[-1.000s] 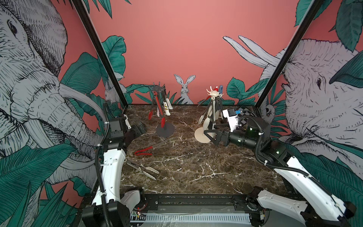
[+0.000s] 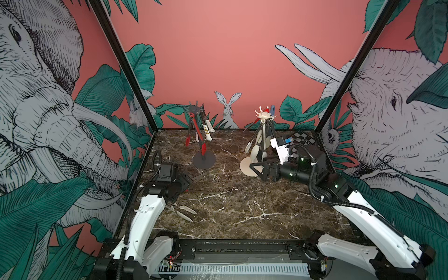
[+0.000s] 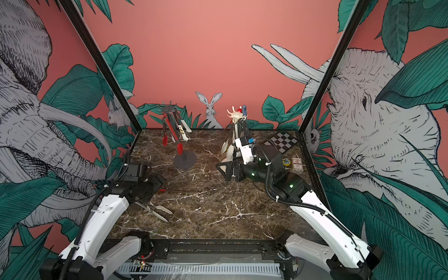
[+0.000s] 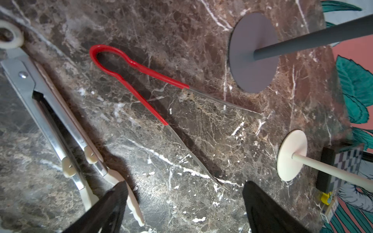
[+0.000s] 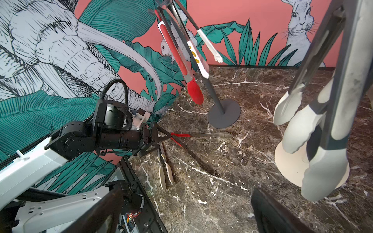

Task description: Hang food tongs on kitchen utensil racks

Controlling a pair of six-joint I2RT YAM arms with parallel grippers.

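Observation:
Red-handled tongs [image 4: 147,104] and steel tongs with cream tips [image 4: 46,116] lie on the marble table. My left gripper hangs open above them. The dark rack [image 2: 204,162] carries red and white tongs at back left. The cream rack [image 2: 246,168] carries several steel tongs, which fill the right of the right wrist view. My right gripper stands open beside that rack, nothing between its fingers.
A checkered box [image 3: 282,142] and small packets [image 3: 296,163] sit at the back right. The front middle and right of the table are clear. Walls border both sides and the back.
My left arm has moved forward and right from the left side, down over the loose tongs. The right arm has shifted slightly left. Tongs on the dark rack sway a little.

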